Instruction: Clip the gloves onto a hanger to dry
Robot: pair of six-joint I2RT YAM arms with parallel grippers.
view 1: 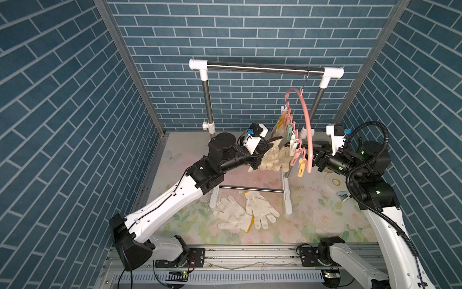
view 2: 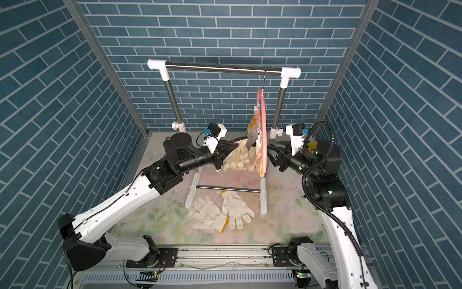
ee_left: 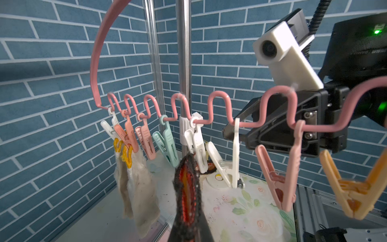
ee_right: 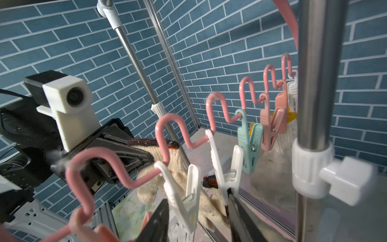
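Observation:
In the right wrist view, my left gripper is shut on the dark-and-red cuff of a cream glove; the fingers of the glove hang down. The cuff rises close to a white clip in the left wrist view; whether the clip grips it cannot be told. My right gripper is on the hanger's other side, its fingers apart, with white clips in front of it. The pink hanger hangs from the rail. Yellow-cuffed gloves hang from clips at its far end.
Two white gloves with yellow cuffs lie flat at the front of the table. The rack's steel post stands close to my right gripper. A pink clip and a yellow-orange clip hang at the hanger's near end, empty.

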